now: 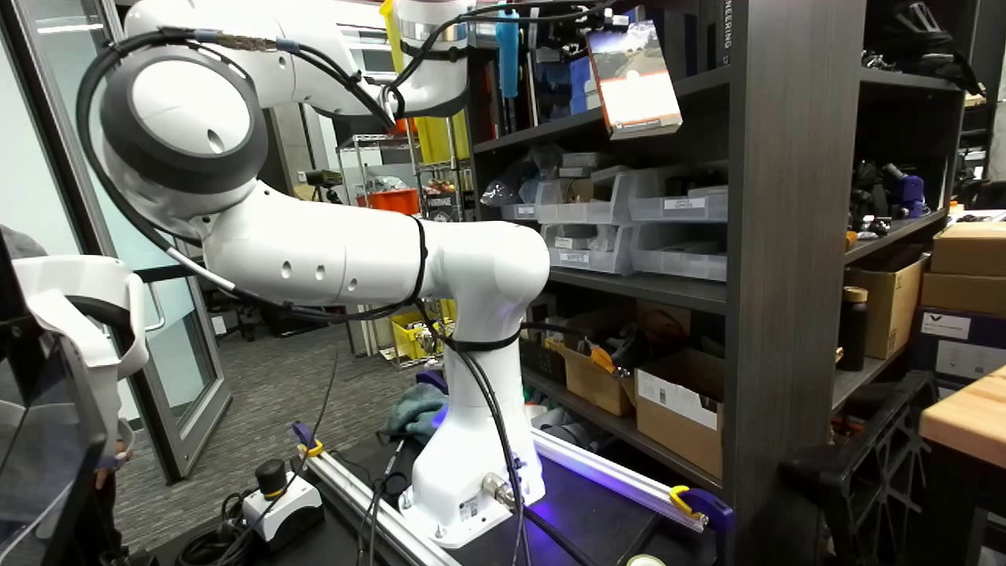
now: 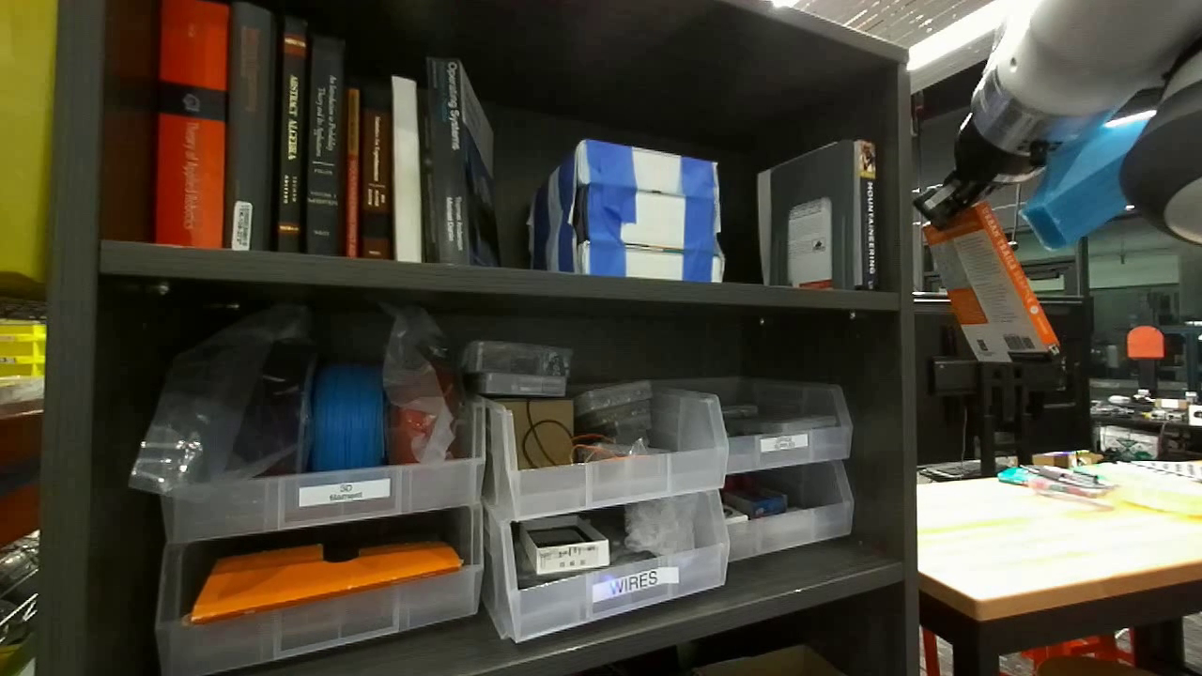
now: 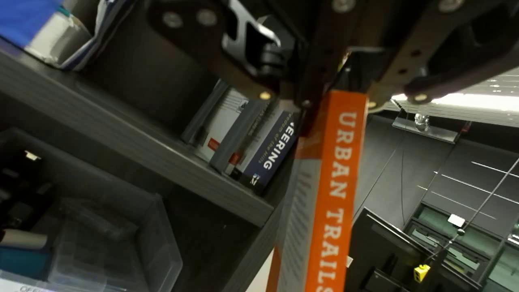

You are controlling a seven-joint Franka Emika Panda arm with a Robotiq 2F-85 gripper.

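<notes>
My gripper [image 2: 941, 208] is shut on one end of an orange-and-grey book [image 2: 992, 291], which hangs below it at a tilt. In the wrist view the spine of this book [image 3: 339, 185] reads "URBAN TRAILS" and runs down from between the fingers. Its pale cover [image 1: 637, 80] shows in exterior view 1, in front of the shelf unit. From exterior view 2, gripper and book appear to the right of the shelf's side panel. Books stand on the upper shelf [image 2: 507, 276], among them a mountaineering book [image 3: 275, 148] at its right end.
A blue-and-white striped box [image 2: 648, 214] sits mid-shelf, with books on both sides of it. Clear plastic bins [image 2: 608, 484] fill the shelf below. The unit's side panel [image 1: 787, 236] is a tall upright edge. A wooden table [image 2: 1059, 552] stands at right.
</notes>
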